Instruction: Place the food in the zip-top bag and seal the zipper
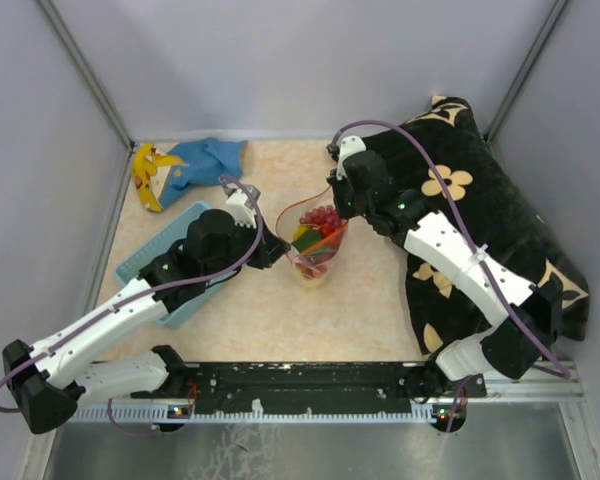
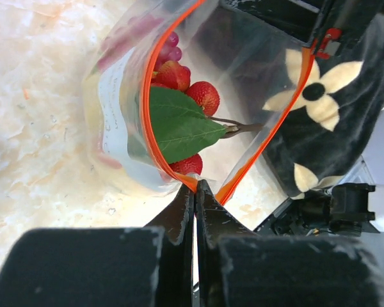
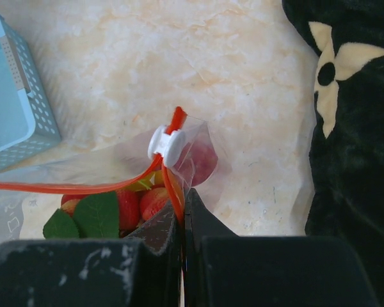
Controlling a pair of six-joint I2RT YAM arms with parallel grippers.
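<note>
The zip top bag stands mid-table, mouth open, holding grapes, strawberries and a green leaf. My left gripper is shut on the orange-edged rim at one end of the mouth. My right gripper is shut on the orange rim at the other end, just beside the white zipper slider. The left gripper is lower left in the top view, the right gripper upper right.
A blue basket lies at the left, a blue cloth at the back left. A dark flowered blanket covers the right side. The table's front middle is clear.
</note>
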